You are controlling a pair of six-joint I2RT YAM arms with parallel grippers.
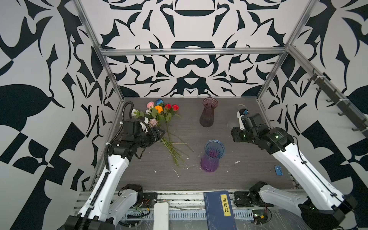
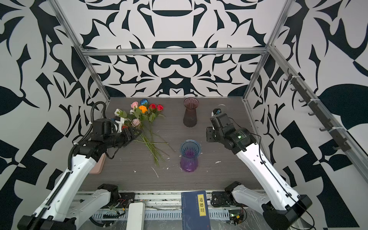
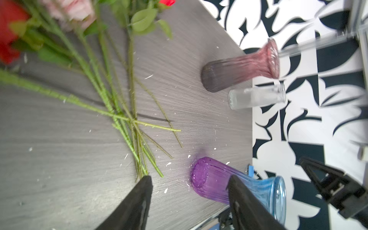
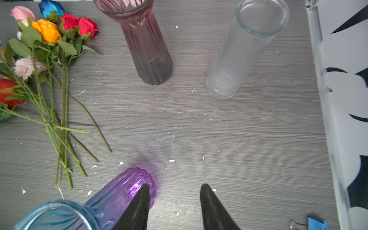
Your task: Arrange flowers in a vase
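Observation:
A loose bunch of roses (image 1: 159, 109) lies at the left of the table, blooms at the back and green stems (image 1: 173, 149) toward the front. The blue-purple glass vase (image 1: 210, 163) stands upright near the table's middle, with no flowers in it. My left gripper is open and empty, held over the flowers' side of the table; part of the bunch is hidden under that arm from above. To the right of the vase my right gripper hovers with its fingers apart and nothing between them.
Behind stands a dark red glass vase (image 1: 207, 115), and a clear glass vase (image 4: 233, 57) to its right. A blue clip (image 1: 278, 170) lies at the right front. Small white scraps dot the table. Between the vases the surface is bare.

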